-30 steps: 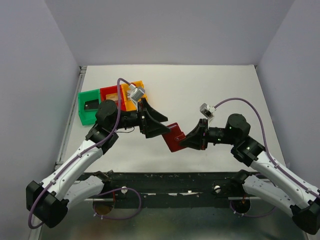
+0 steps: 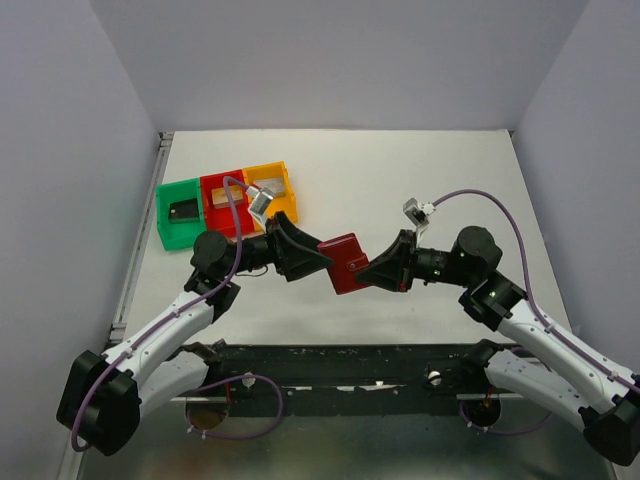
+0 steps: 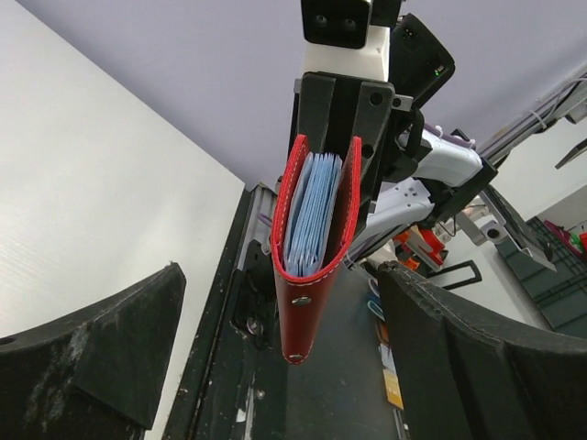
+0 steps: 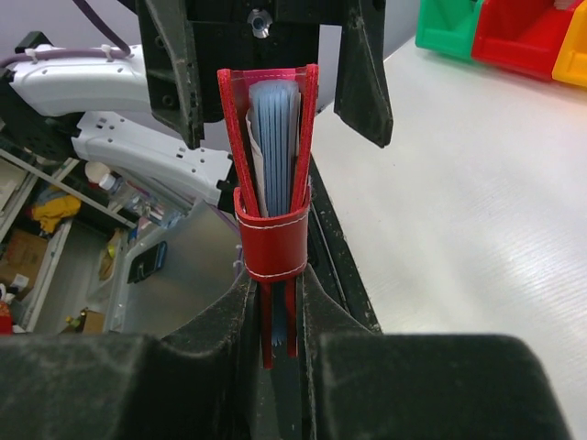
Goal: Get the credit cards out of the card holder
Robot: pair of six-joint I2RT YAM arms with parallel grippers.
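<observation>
A red leather card holder (image 2: 343, 262) (image 3: 304, 307) (image 4: 270, 243) is held upright over the middle of the table by my right gripper (image 2: 368, 272), shut on it. Pale cards (image 3: 313, 211) (image 4: 273, 142) fill its open top, packed edge-on. My left gripper (image 2: 313, 258) stands open just beside the holder, its two fingers on either side of the holder's line, with nothing held between them.
Green (image 2: 180, 229), red and yellow (image 2: 282, 206) bins stand at the back left of the white table. The back and right of the table are otherwise clear; the dark front edge lies below both arms.
My left arm has come down and slightly back from its higher position of a second ago. The holder in my right gripper has risen slightly in the top view and become a little more upright.
</observation>
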